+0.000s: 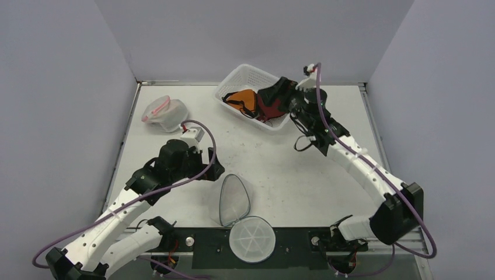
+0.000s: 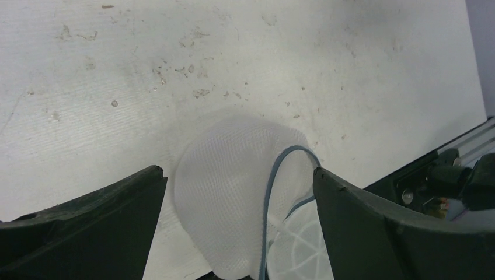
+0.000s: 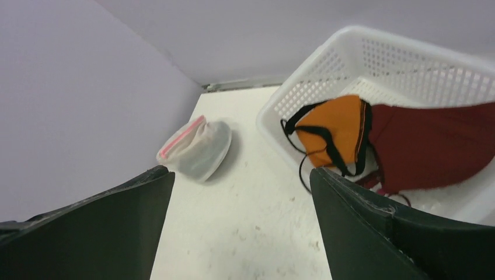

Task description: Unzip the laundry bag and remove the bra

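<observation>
An unzipped mesh laundry bag (image 1: pixel 233 201) with a grey rim lies at the front, its round lid (image 1: pixel 252 239) over the table edge; my left gripper is open above it, holding nothing. A second pale bag with a pink strip (image 1: pixel 164 114) lies back left. The white basket (image 1: pixel 248 71) holds orange fabric with black straps (image 3: pixel 335 122) and maroon fabric (image 3: pixel 432 140). My right gripper is open and empty, raised at the basket's right end.
The middle and right of the white table (image 1: pixel 280 175) are clear. Walls enclose the back and both sides.
</observation>
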